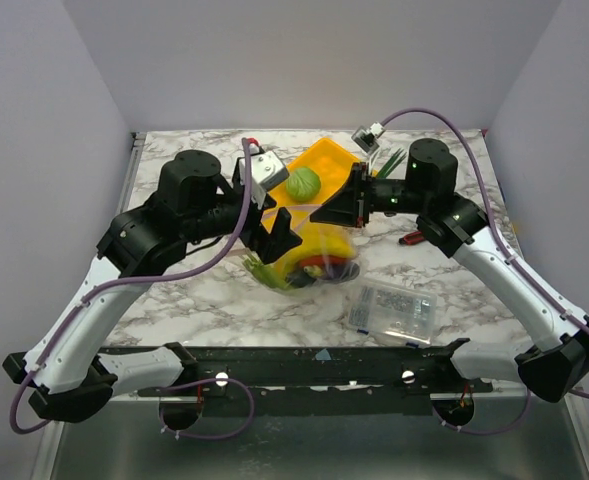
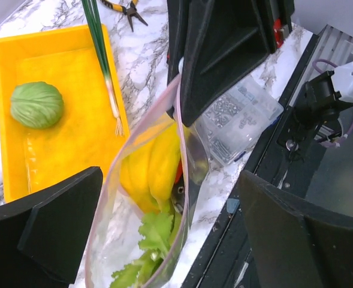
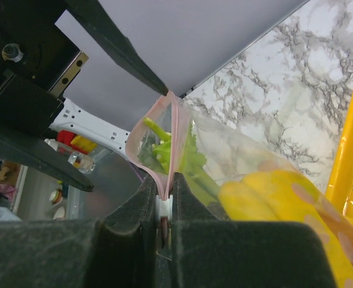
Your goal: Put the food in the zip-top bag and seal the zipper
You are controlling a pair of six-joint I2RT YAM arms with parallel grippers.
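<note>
The clear zip bag (image 1: 309, 240) stands upright with food inside and its pinkish zipper rim (image 2: 181, 138) parted. Through its wall show yellow food (image 2: 158, 165), leafy greens (image 2: 143, 264) and, in the top view, something red (image 1: 324, 260) and dark pieces below. One end of the rim is pinched in my right gripper, which is shut on it. My left gripper is open, its fingers (image 2: 50, 231) spread to either side of the bag's mouth. In the right wrist view, one left fingertip (image 3: 155, 81) is close to the rim's far end; contact is unclear.
An orange tray (image 1: 326, 155) holding a green cabbage (image 1: 303, 184) lies behind the bag. Green onions (image 2: 98, 48) cross its edge. A clear compartment box (image 1: 392, 310) sits front right. Pliers (image 2: 130, 11) lie to the right of the tray. Marble at front left is clear.
</note>
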